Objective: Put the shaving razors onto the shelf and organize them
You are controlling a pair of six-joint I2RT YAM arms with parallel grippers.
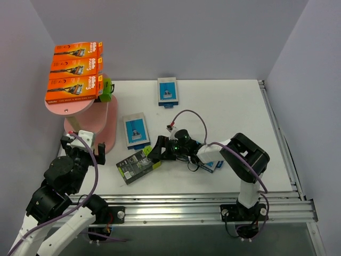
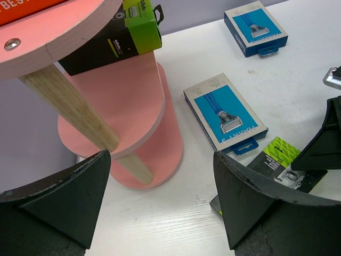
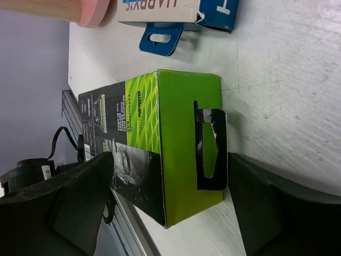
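Note:
A black and green Gillette razor box (image 1: 137,167) lies on the table. Its green end (image 3: 186,138) lies between the spread fingers of my right gripper, which is open around it; whether a finger touches it is hard to tell. Open and empty, my left gripper (image 1: 84,149) is near the front of the pink shelf (image 1: 111,125). On the shelf's top are three orange razor boxes (image 1: 73,68). A black and green box (image 2: 114,37) stands on the tier below. Blue Harry's boxes lie on the table, one left of centre (image 1: 136,130) and one at the back (image 1: 167,92).
Another blue box (image 1: 209,164) is partly hidden under the right arm. Metal rails (image 1: 170,208) run along the front edge, and grey walls enclose the sides and back. The table's right side is bare.

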